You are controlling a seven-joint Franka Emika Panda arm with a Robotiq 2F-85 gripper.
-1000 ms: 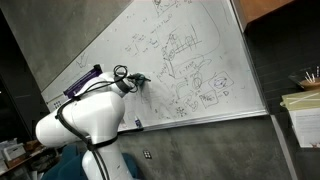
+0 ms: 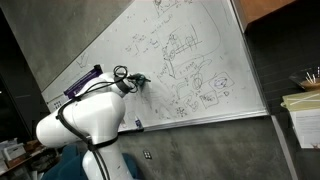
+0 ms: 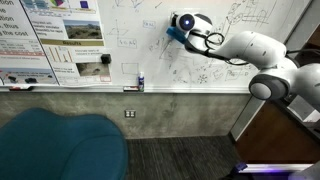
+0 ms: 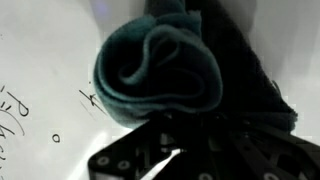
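A bunched, dark teal cloth fills the middle of the wrist view, rolled into folds. My gripper is shut on it at the bottom of that view; the cloth hides most of the fingertips. In exterior view 1 the cloth shows as a small dark patch at the whiteboard. From the other side, the gripper is up against the whiteboard, with a bit of blue-green cloth beside it. Whether the cloth presses on the board, I cannot tell.
Black handwriting and sketches cover much of the board. A ledge runs below, with a small bottle on it. Posters hang at the left. A teal chair stands in front on the open floor.
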